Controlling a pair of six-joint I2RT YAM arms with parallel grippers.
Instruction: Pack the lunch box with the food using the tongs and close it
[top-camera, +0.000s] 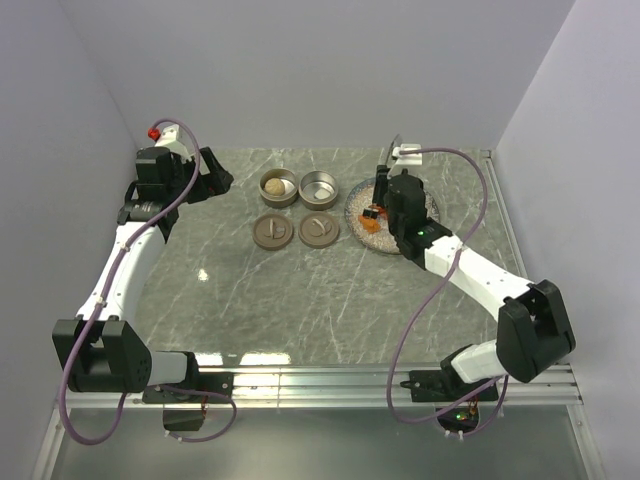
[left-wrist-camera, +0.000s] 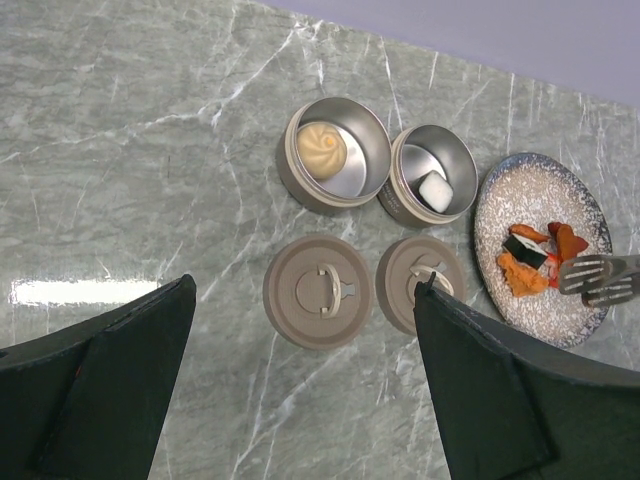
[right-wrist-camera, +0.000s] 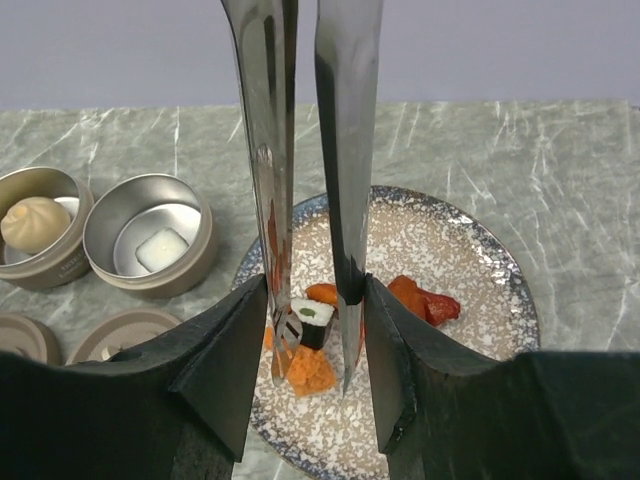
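Observation:
A speckled plate (right-wrist-camera: 480, 330) holds a sushi roll (left-wrist-camera: 525, 251), orange fried pieces (left-wrist-camera: 521, 276) and reddish pieces (right-wrist-camera: 436, 306). Over it my right gripper stands open, its long metal tips low at the sushi roll and fried pieces; whether they touch is unclear. Two metal lunch box tins stand left of the plate: one (left-wrist-camera: 300, 178) with a bun (left-wrist-camera: 323, 150), the other (left-wrist-camera: 413, 205) with a white piece (left-wrist-camera: 436, 190). Their two lids (left-wrist-camera: 300, 320) (left-wrist-camera: 400, 310) lie in front. My left gripper (top-camera: 218, 170) hangs open at the left, nothing between its fingers.
The marble table (top-camera: 280, 310) is otherwise clear at the front and left. Walls enclose the back and both sides. A metal rail (top-camera: 300, 372) runs along the front edge.

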